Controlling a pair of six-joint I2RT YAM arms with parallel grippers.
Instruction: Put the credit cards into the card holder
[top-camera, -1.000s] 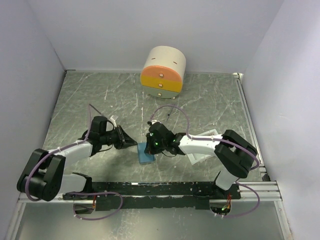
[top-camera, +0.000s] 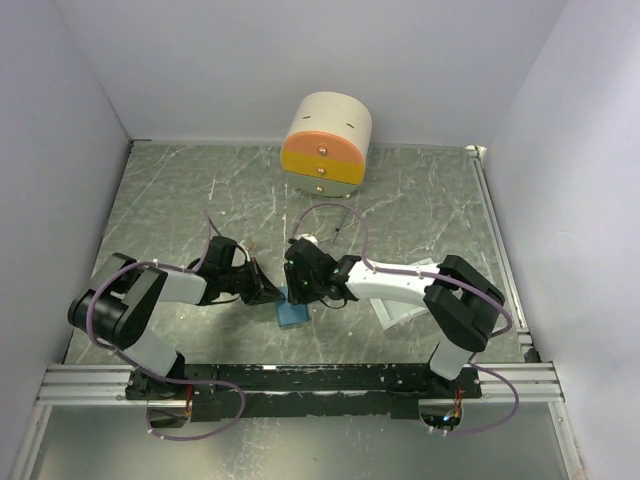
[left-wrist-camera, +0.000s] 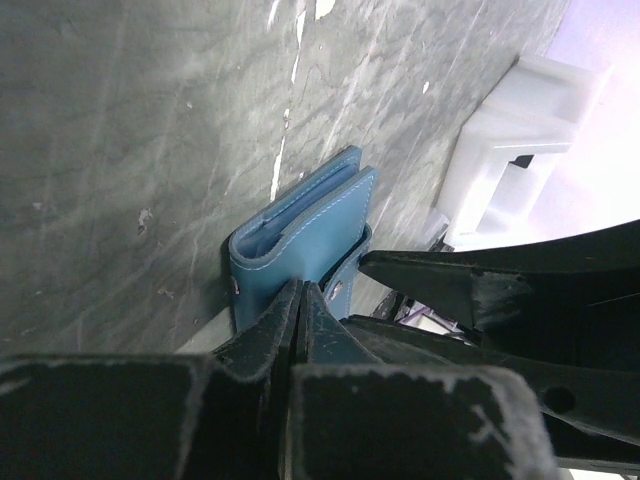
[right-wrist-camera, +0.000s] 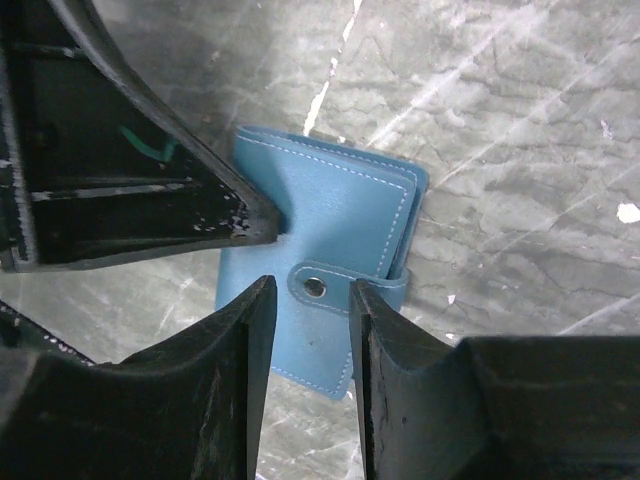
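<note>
The blue card holder (top-camera: 293, 315) lies flat near the front middle of the table. In the right wrist view it shows white stitching and a strap with a snap button (right-wrist-camera: 315, 287). My left gripper is shut on the card holder at its left side, and one of its fingers (right-wrist-camera: 245, 215) lies across the top. From the right, my right gripper stands open above the strap, its fingertips apart on either side of the snap. A folded edge of the holder (left-wrist-camera: 300, 205) shows a slot in the left wrist view. No credit card can be made out.
A white tray (top-camera: 393, 314) lies to the right, partly under the right arm. The rounded drawer cabinet (top-camera: 325, 150) stands at the back. Bare table (top-camera: 180, 215) stretches across the back left.
My left gripper has moved right and slightly forward onto the card holder and is now shut there. The right gripper has shifted a little to the left over the holder.
</note>
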